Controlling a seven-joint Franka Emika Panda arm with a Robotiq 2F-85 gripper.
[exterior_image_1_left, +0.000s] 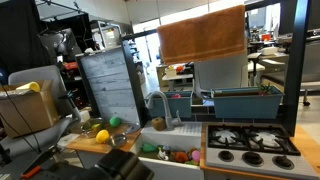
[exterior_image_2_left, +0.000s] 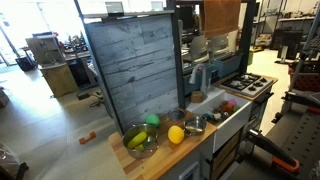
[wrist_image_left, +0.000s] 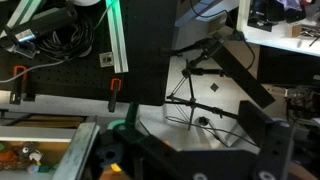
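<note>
My gripper shows at the bottom of the wrist view, its dark fingers (wrist_image_left: 132, 135) spread apart. I see nothing held between them; it points down over a dark surface and the floor. In the second exterior view a metal pot (exterior_image_2_left: 140, 142) with yellow things inside stands on the wooden counter. A green ball (exterior_image_2_left: 152, 121) sits behind it, and a yellow-orange fruit (exterior_image_2_left: 176, 133) lies to its right. Beside the fruit is a smaller metal pot (exterior_image_2_left: 196, 125). The sink (exterior_image_2_left: 224, 112) holds several colourful small items.
A four-burner stove (exterior_image_1_left: 250, 143) sits right of the sink and faucet (exterior_image_1_left: 157, 104). Behind the counter rises a grey wood panel (exterior_image_2_left: 135, 70). In the wrist view, cables (wrist_image_left: 68, 38) lie on the dark surface, and a tripod (wrist_image_left: 192, 88) stands on the floor.
</note>
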